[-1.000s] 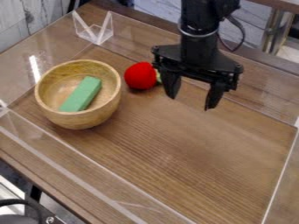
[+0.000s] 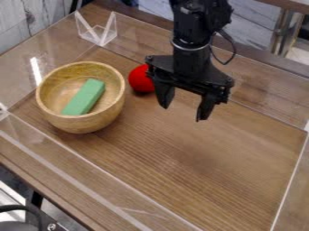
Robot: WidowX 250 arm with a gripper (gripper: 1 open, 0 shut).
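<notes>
My gripper hangs over the middle of the wooden table, its dark fingers pointing down and spread apart, with nothing visible between them. Behind it, to its left, a red round object is partly hidden by the gripper. On the left, a wooden bowl holds a green block.
A clear wire or plastic holder stands at the back left. The front and right of the table are bare. A dark cable or hose shows at the bottom left corner.
The gripper has shifted slightly toward the front and left. A green object seen beside the red one a second ago is no longer visible. The bowl and green block stay put.
</notes>
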